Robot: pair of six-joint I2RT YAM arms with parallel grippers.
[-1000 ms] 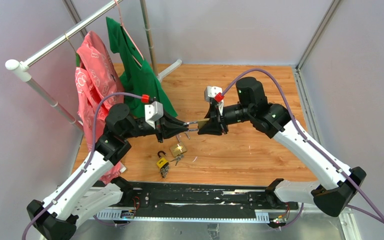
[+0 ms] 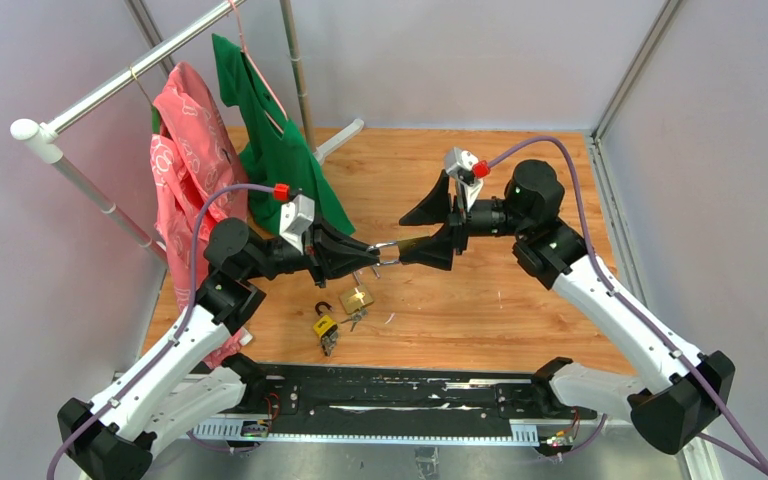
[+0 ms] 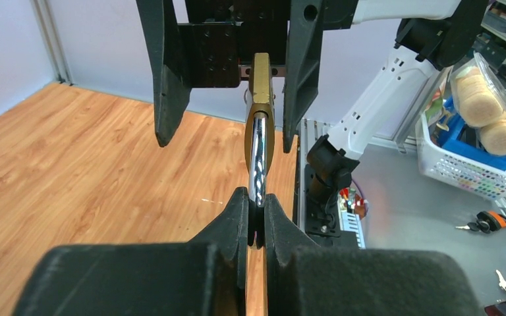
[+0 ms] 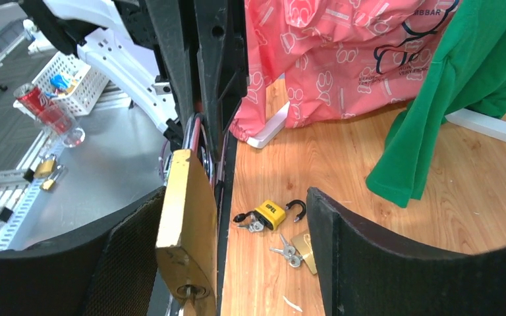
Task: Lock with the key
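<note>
A brass padlock (image 2: 412,246) (image 3: 261,99) (image 4: 186,224) is held in mid-air over the board, gripped at its shiny shackle by my left gripper (image 2: 368,258), which is shut on it. Its keyhole end faces my right gripper (image 2: 422,238); that gripper is part open, its fingers either side of the padlock body and apart from it in the left wrist view. No key shows in the right gripper.
Below lie a second brass padlock (image 2: 357,298), a yellow padlock (image 2: 325,325) and keys (image 2: 354,318). Pink (image 2: 185,170) and green (image 2: 290,170) cloths hang from a rail at the back left. The board's right half is clear.
My right gripper has drawn back rightward from the padlock, its fingers wider apart than a second ago. The left gripper and padlock have barely moved.
</note>
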